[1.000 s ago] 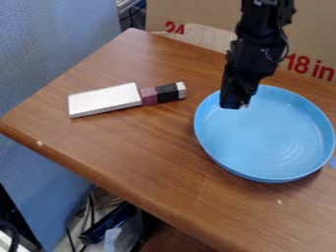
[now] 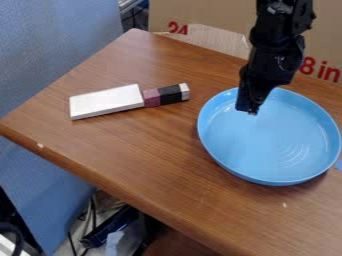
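My black gripper (image 2: 251, 102) hangs over the upper-left part of a round light-blue plate (image 2: 274, 147) on the wooden table (image 2: 147, 170); whether its fingers are open or shut is hard to see. A flat white object (image 2: 104, 101) with a pink and black end (image 2: 163, 96) lies on the table to the left of the plate, apart from it.
A cardboard box (image 2: 201, 18) stands along the back edge. The table's left edge drops away toward a blue padded surface (image 2: 47, 50) and cables below. Bare wood surrounds the white object and fills the front of the table.
My gripper has shifted slightly right and down over the plate. The plate and the white object have stayed where they were.
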